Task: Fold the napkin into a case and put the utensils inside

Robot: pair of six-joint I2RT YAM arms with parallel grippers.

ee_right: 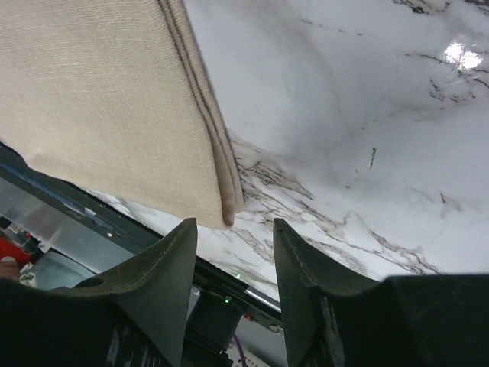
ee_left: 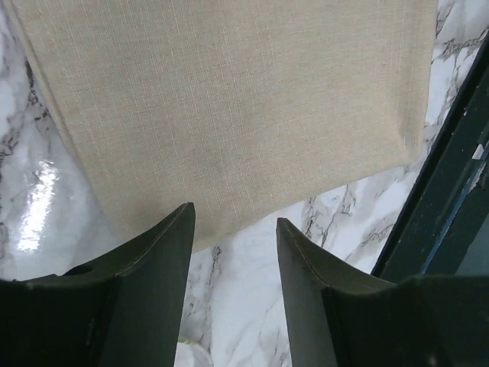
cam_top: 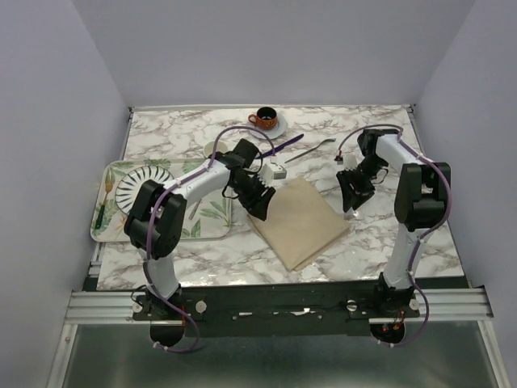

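Note:
A beige napkin (cam_top: 299, 224) lies folded in layers on the marble table, angled between my arms. My left gripper (cam_top: 257, 212) is over its upper-left edge; in the left wrist view its open fingers hang above a corner (ee_left: 176, 176). My right gripper (cam_top: 351, 208) stands open just off the napkin's right corner, which shows doubled edges in the right wrist view (ee_right: 153, 138). Neither holds anything. A purple knife (cam_top: 287, 144) and a silver utensil (cam_top: 311, 149) lie behind the napkin.
A leaf-patterned tray (cam_top: 202, 230) at left holds a striped plate (cam_top: 133, 186) and a fork (cam_top: 108, 187). A cup (cam_top: 258, 121) on a saucer stands at the back, near a pale mug. The front table edge is close to the napkin.

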